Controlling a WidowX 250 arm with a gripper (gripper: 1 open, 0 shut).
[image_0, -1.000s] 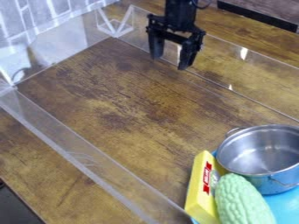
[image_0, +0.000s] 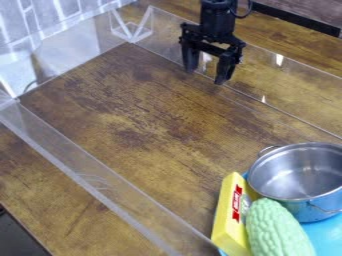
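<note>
A small black robot arm (image_0: 217, 22) stands at the top centre of the camera view, against the far clear wall of the wooden workspace (image_0: 134, 130). Its gripper (image_0: 207, 60) hangs low near that wall, open and holding nothing.
At the lower right sit a metal pot (image_0: 295, 180), a yellow box (image_0: 230, 215) and a pale green corn-like object (image_0: 278, 232), on a blue surface. Clear plastic walls border the workspace. The middle and left of the wooden floor are bare.
The gripper has shifted slightly to the right along the far wall. The objects at the lower right have not moved.
</note>
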